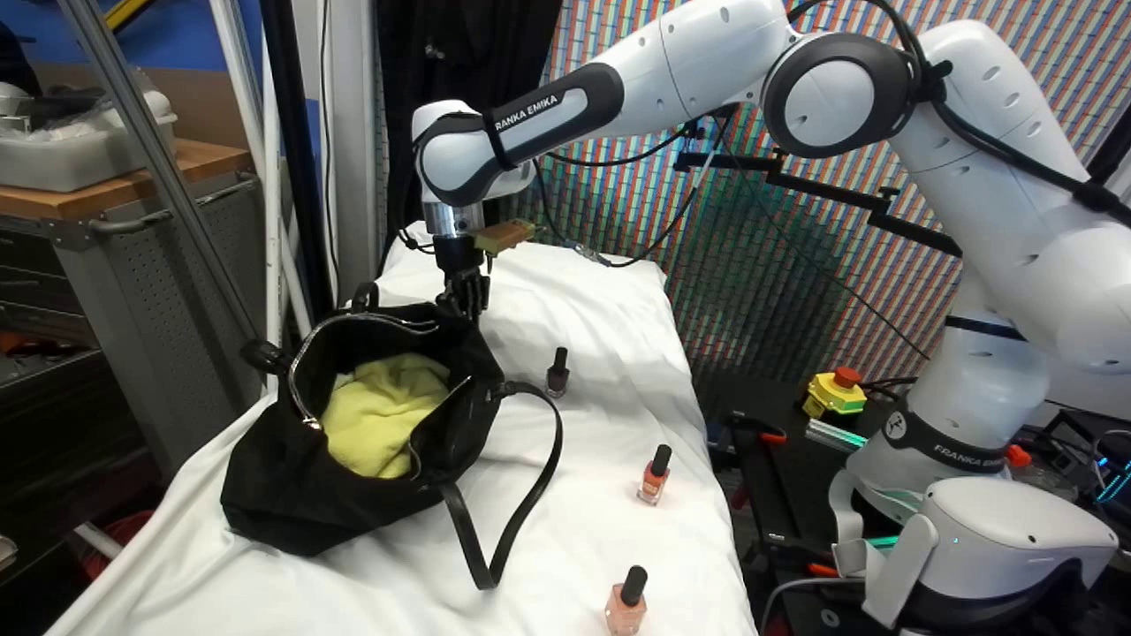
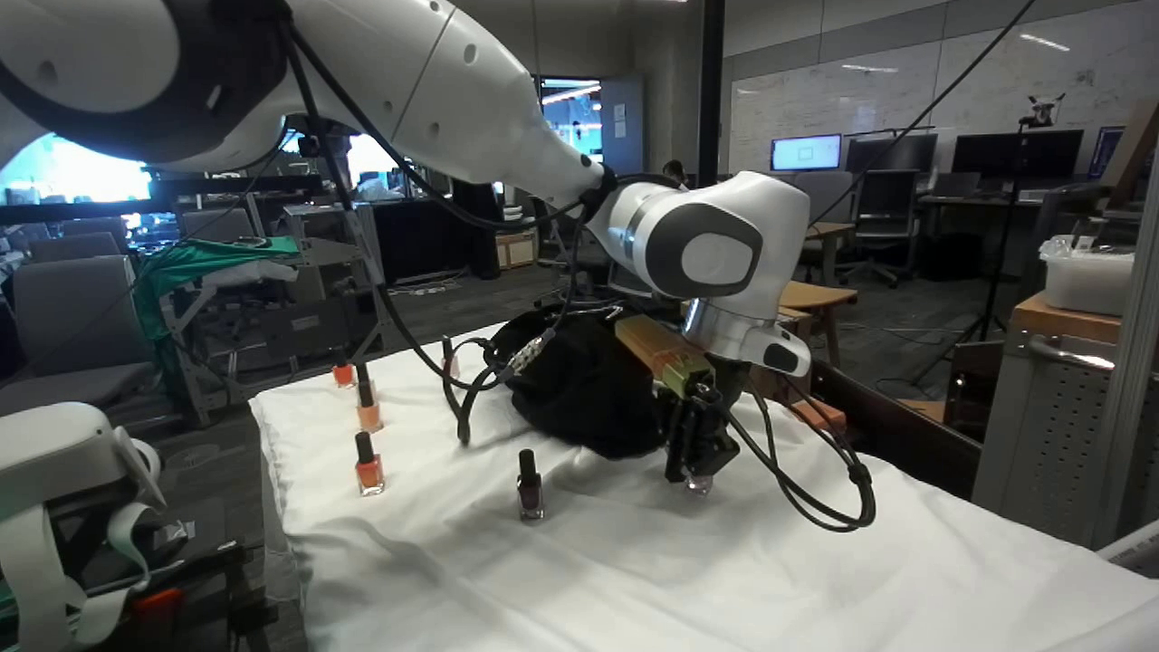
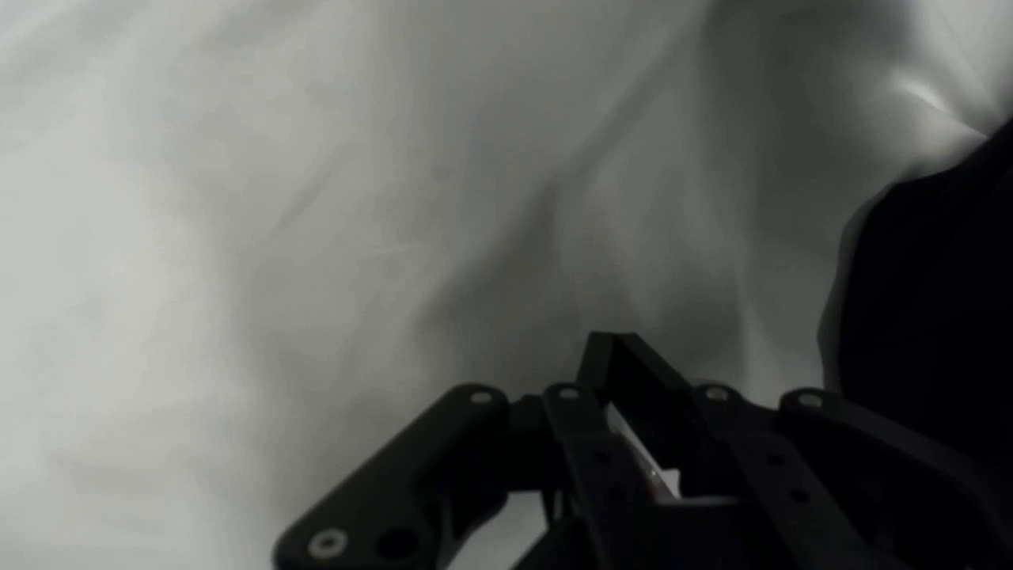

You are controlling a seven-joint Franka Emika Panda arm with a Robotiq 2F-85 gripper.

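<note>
Behind the black handbag (image 1: 307, 498), my gripper (image 1: 466, 314) points down, close to the bag's far side. In exterior view 2 the gripper (image 2: 689, 469) is shut on a small clear-glass bottle (image 2: 698, 483), whose base shows below the fingers near the white cloth. The wrist view shows only a pale, shiny sliver of the bottle (image 3: 669, 481) between the dark fingers; most of it is hidden. A yellow cloth (image 1: 383, 413) lies inside the open bag. On the table stand a dark polish bottle (image 1: 557, 376), a coral one (image 1: 654, 477) and a peach one (image 1: 626, 604).
The bag's strap (image 1: 519, 519) loops out over the white-covered table (image 1: 604, 318), towards the bottles. In exterior view 2 a red bottle (image 2: 343, 375) stands at the table's far left edge. A cable (image 2: 826, 522) hangs beside the gripper. The cloth nearest that camera is clear.
</note>
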